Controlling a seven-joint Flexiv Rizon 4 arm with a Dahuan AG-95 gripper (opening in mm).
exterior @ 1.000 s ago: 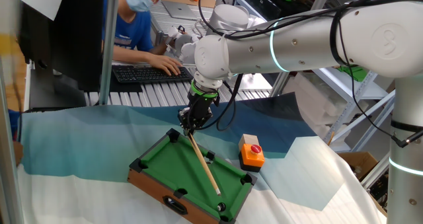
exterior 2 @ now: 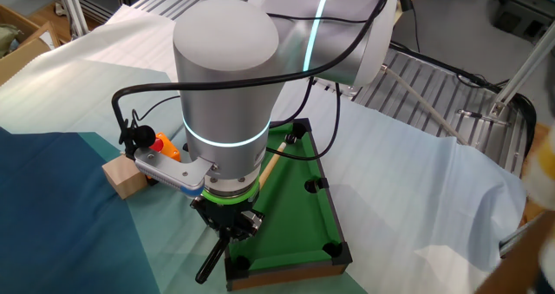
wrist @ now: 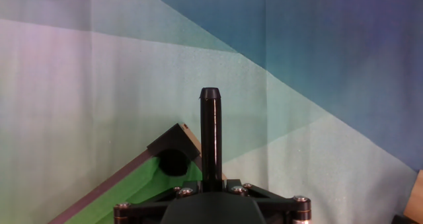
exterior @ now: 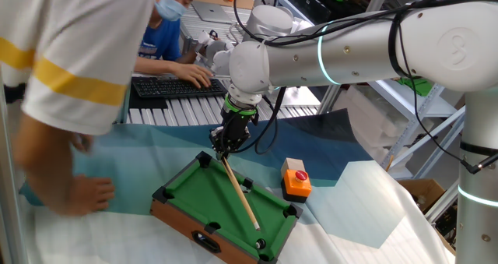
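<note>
A small pool table (exterior: 191, 192) with green felt and a brown frame lies on the cloth. My gripper (exterior: 223, 150) is at its far corner, shut on the dark butt of a cue stick (exterior: 241, 192). The pale shaft slopes down across the felt, its tip a short way from a dark ball (exterior: 261, 244) near the opposite end. From the wrist view, the black butt end (wrist: 211, 138) juts out past the gripper, above a corner pocket (wrist: 173, 162). In exterior view 2 the arm covers part of the shaft.
Beside the pool table stand an orange box with a red button (exterior: 296, 184) and a wooden block (exterior: 292, 165). A person's arm (exterior: 74, 151) reaches over the cloth at left. Another masked person sits behind a keyboard (exterior: 175, 86).
The person in the white and yellow shirt has come in from the left, a hand now over the cloth. My arm, the cue and the ball look unmoved.
</note>
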